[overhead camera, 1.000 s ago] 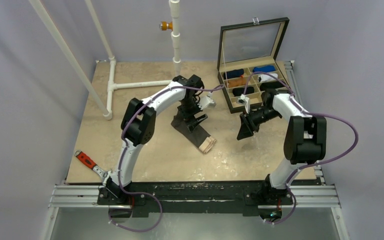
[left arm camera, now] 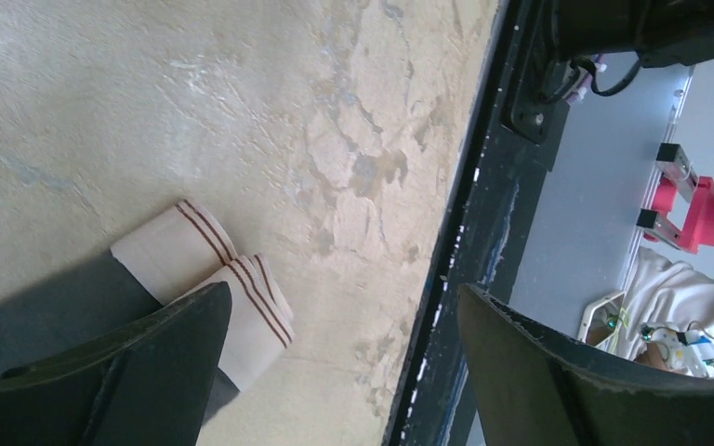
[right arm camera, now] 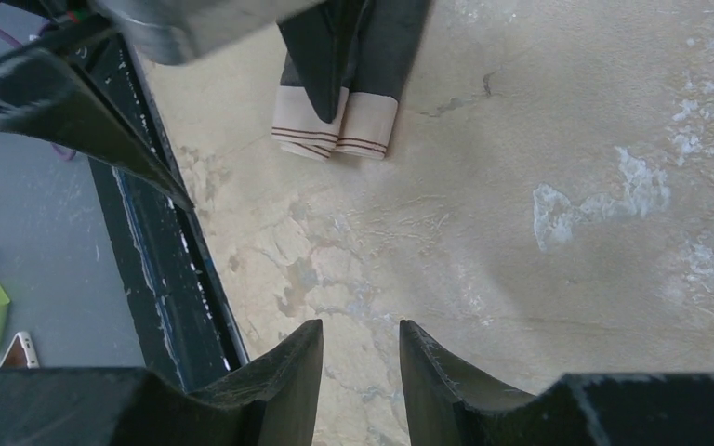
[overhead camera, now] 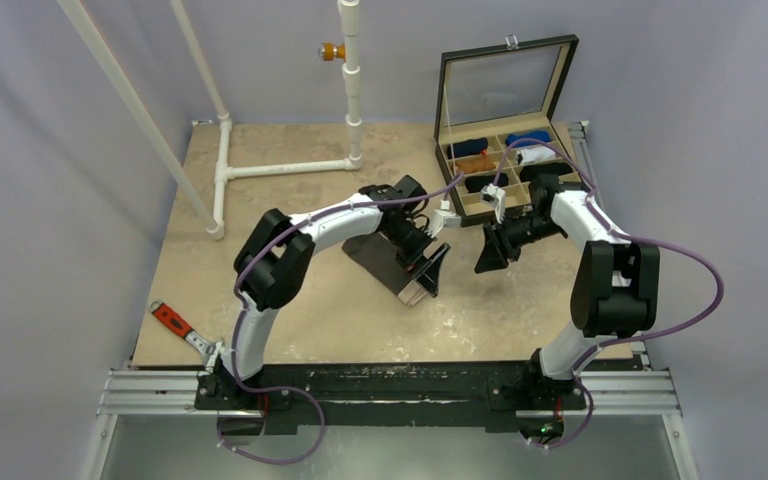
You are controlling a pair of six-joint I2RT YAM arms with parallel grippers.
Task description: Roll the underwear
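Note:
The dark grey underwear [overhead camera: 375, 258] lies folded into a long narrow strip on the table, its cream waistband [left arm camera: 258, 321] with dark red stripes at the front right end. Over that end hovers my left gripper [overhead camera: 428, 275], its fingers wide apart; one finger [left arm camera: 149, 372] covers part of the cloth in the left wrist view. No cloth shows gripped between them. To the right, clear of the cloth, my right gripper is part open above bare table, with nothing between its fingertips. In the right wrist view the left gripper's fingers [right arm camera: 325, 70] reach over the waistband [right arm camera: 367, 124].
An open box [overhead camera: 475, 210] with rolled clothes in its compartments stands at the back right. White pipes [overhead camera: 290, 169] stand at the back left. A red-handled tool [overhead camera: 172, 320] lies at the left edge. Bare table stretches in front of the cloth.
My left gripper has moved right and towards the front, from over the middle of the underwear to its waistband end. The right arm has barely shifted, and the cloth lies where it was.

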